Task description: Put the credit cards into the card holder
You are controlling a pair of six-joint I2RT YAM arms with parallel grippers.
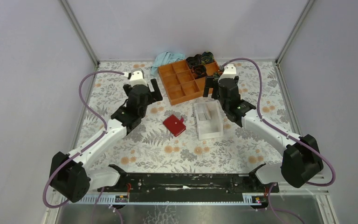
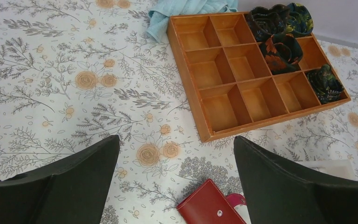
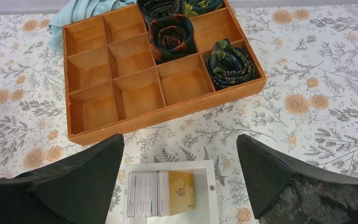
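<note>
A red card holder (image 1: 174,125) with a small strap lies closed on the table, left of the white bin; its upper part (image 2: 209,205) shows at the bottom of the left wrist view. The cards (image 3: 149,193) stand in a row at one end of the white bin (image 3: 213,198), with a golden card (image 3: 182,191) at the right of the row. Up and left of the holder, my left gripper (image 1: 142,88) hangs open and empty. My right gripper (image 1: 221,87), open with nothing between its fingers, is above the table just beyond the bin's far end.
A wooden divided box (image 1: 179,81) stands at the back, several of its compartments filled with rolled dark patterned cloths (image 3: 230,65). Behind its left corner lies a light blue cloth (image 1: 168,59). Flowered table surface is free at left, right and front.
</note>
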